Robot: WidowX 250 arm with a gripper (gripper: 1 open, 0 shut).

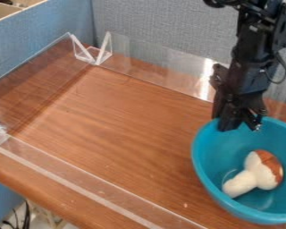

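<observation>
A teal bowl [217, 193] stands at the right of the wooden table. Inside it lies a toy mushroom [256, 174], white with a brown-and-white cap. My black gripper [239, 120] hangs at the bowl's back rim, above and behind the mushroom and apart from it. Its fingertips are small and dark against the bowl, so how far they are open is unclear.
The wooden surface [110, 134] left of the bowl is clear, edged by clear plastic walls with white brackets [92, 52]. A grey padded wall [157, 22] stands behind, and a blue-lined box sits at the upper left.
</observation>
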